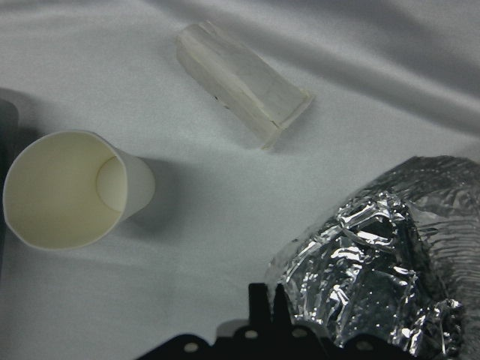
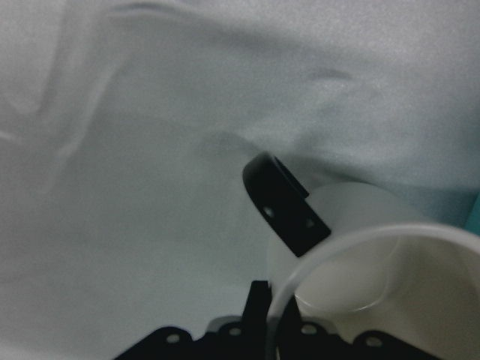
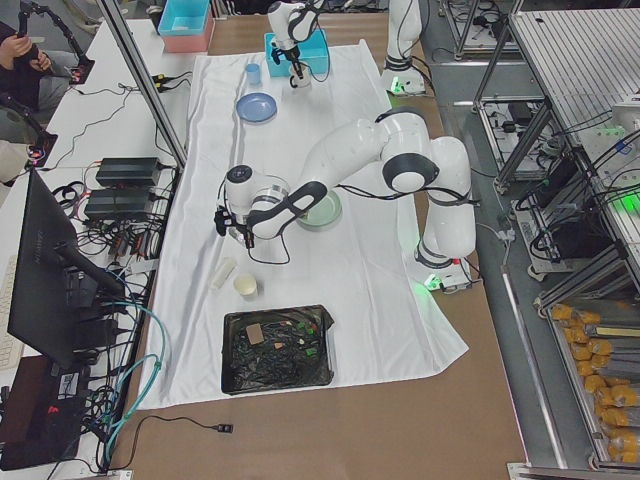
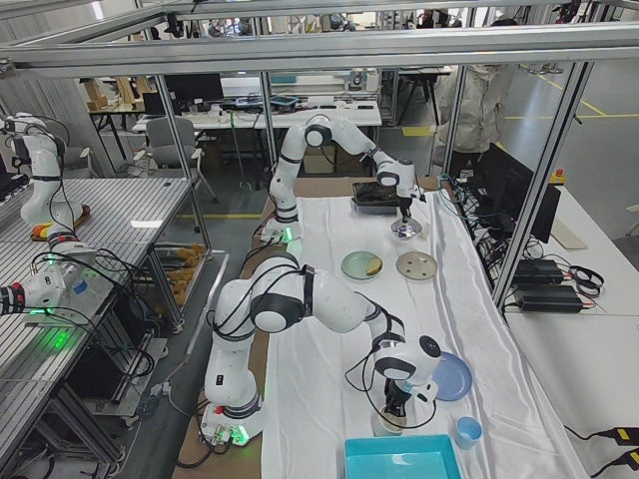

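My left gripper hangs low over crumpled silver foil [image 1: 360, 277], fingertips close together at its edge; whether it grips any is unclear. Beside it in the left wrist view lie a cream paper cup [image 1: 60, 195] and a pale wrapped block [image 1: 240, 79]. In the right wrist view my right gripper is shut on the rim of a white mug [image 2: 352, 210] with a black piece on its side, near the blue bin [image 4: 399, 457].
A black lined tray [image 3: 275, 378] sits at the cloth's near end. A blue plate [image 3: 256, 106], blue cup [image 3: 253, 73], green plate [image 4: 359, 261] and beige plate [image 4: 416, 264] stand on the white cloth [image 3: 380, 330].
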